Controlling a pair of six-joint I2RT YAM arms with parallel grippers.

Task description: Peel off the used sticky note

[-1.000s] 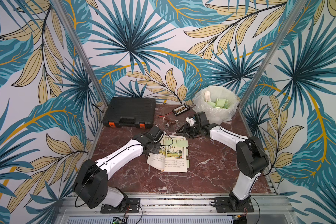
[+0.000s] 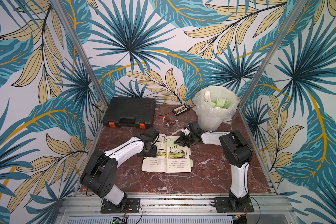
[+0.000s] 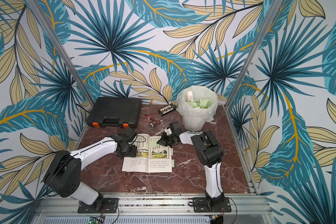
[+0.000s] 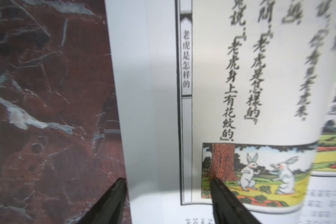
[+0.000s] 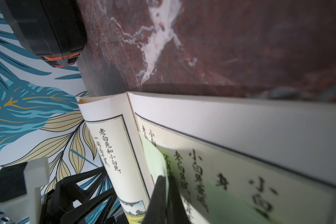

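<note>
An open book (image 2: 178, 164) lies on the table. My right gripper is shut over the right-hand page, at a pale green sticky note (image 5: 151, 153); whether it grips the note's edge I cannot tell. Green paper also sticks out at the right edge. My left gripper is over the left page (image 4: 253, 74) near its outer margin, its blurred fingertips apart, nothing clearly between them.
A bin with a bag (image 2: 214, 115) holding green papers stands back right. A black case (image 2: 128, 110) lies back left, small electronic parts (image 2: 181, 109) between them. The table's front is clear.
My left gripper has moved left, and the lifted left page now lies flatter and spread out. My right gripper has come forward and down onto the right page.
</note>
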